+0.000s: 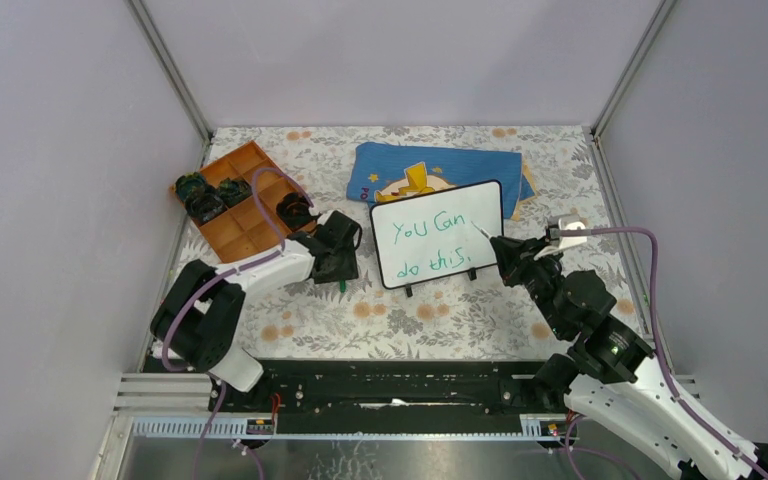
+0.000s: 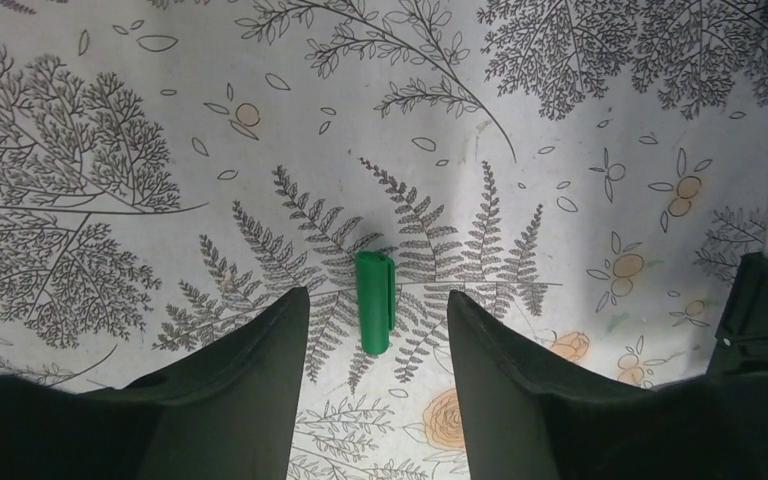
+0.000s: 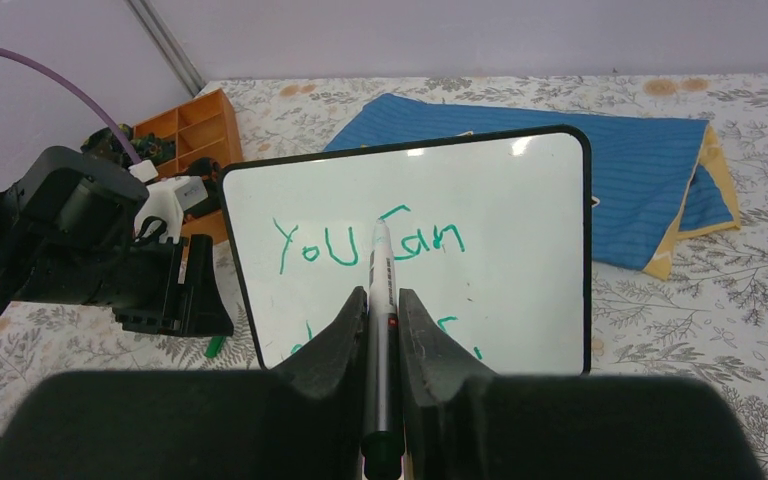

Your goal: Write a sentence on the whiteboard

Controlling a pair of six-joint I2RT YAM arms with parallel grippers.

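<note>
The whiteboard (image 1: 436, 262) stands mid-table, bearing green writing, "You Can" above "do this" in the top view. My right gripper is shut on a marker (image 3: 383, 380), its white tip in front of the board by the upper word. My left gripper is open, hovering over a small green pen cap (image 2: 374, 310) on the tablecloth, which lies between its fingers in the left wrist view, apparently below them.
An orange compartment tray (image 1: 237, 231) with dark items sits at back left, beside my left arm. A blue cloth (image 1: 480, 165) lies behind the board. The table front is clear.
</note>
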